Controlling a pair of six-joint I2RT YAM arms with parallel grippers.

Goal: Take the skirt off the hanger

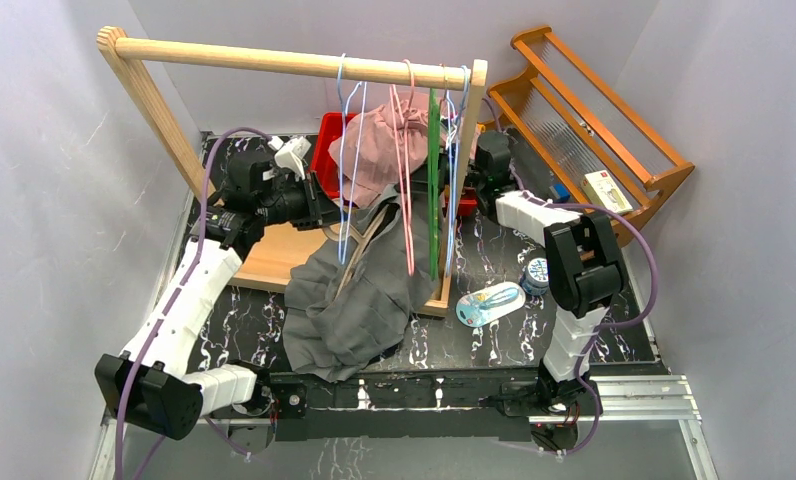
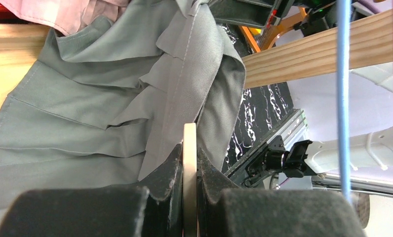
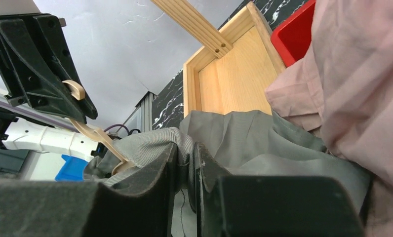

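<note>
The grey skirt [image 1: 374, 310] lies draped over the wooden base and the dark counter. A beige hanger [image 1: 357, 258] runs into its waist opening, and part of it is hidden by cloth. My left gripper is shut on this hanger; its black fingers [image 3: 83, 101] also show in the right wrist view, with the hanger's neck passing down into the skirt. At the skirt's far edge, my right gripper has a fold of grey cloth pinched between its fingers. From above, hanging hangers partly cover that right gripper.
Blue, pink and green hangers hang from the wooden rail [image 1: 274, 57] between the arms. Pink cloth [image 1: 374, 150] fills a red bin [image 1: 326, 150] behind. A blister pack [image 1: 490, 304] and a round tin [image 1: 536, 275] sit on the right, near an orange rack [image 1: 614, 120].
</note>
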